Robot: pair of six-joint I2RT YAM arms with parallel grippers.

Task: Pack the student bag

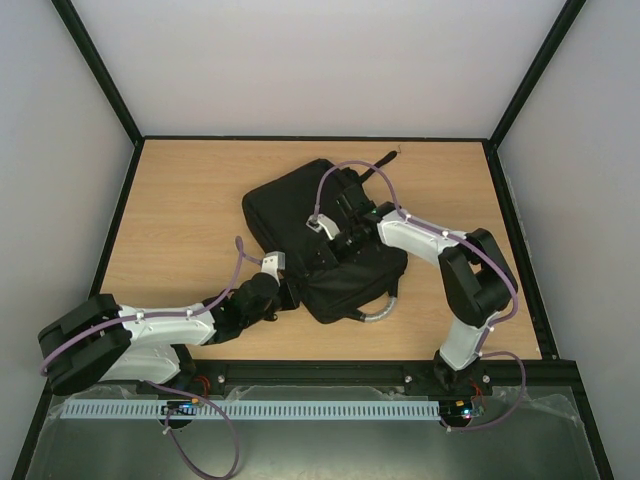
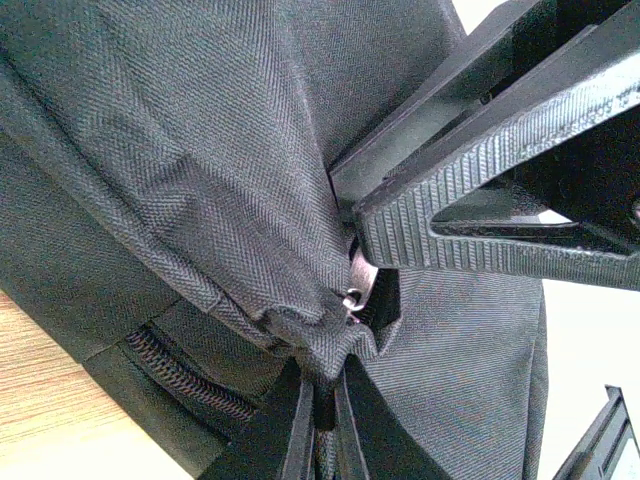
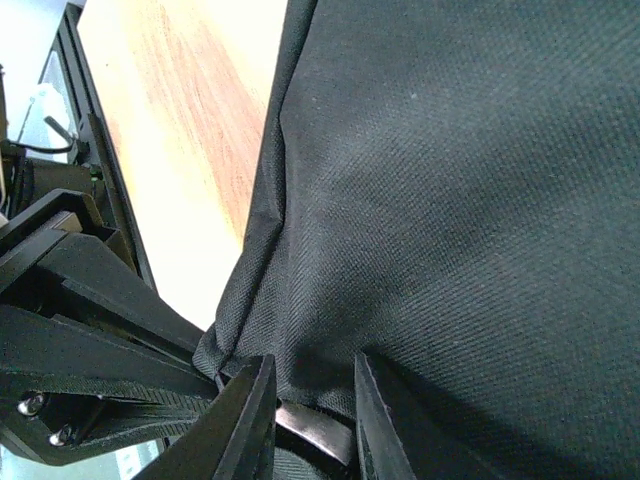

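Note:
A black fabric bag [image 1: 285,205] lies on the wooden table. My left gripper [image 1: 288,292] is shut on bunched bag fabric at its lower left; in the left wrist view the gathered cloth [image 2: 230,170] runs into the fingertips, above a zipper [image 2: 185,375]. My right gripper [image 1: 325,258] is over the bag's middle, near a small metal zipper pull [image 2: 362,285], which shows between the grippers. In the right wrist view the metal zipper pull [image 3: 315,428] lies at the right fingertips, which stand somewhat apart; whether they touch it is unclear.
Bare table [image 1: 170,220] is free at the left and at the far right. A strap [image 1: 380,165] sticks out at the bag's back right, and a grey handle [image 1: 380,312] at its front. Dark frame rails edge the table.

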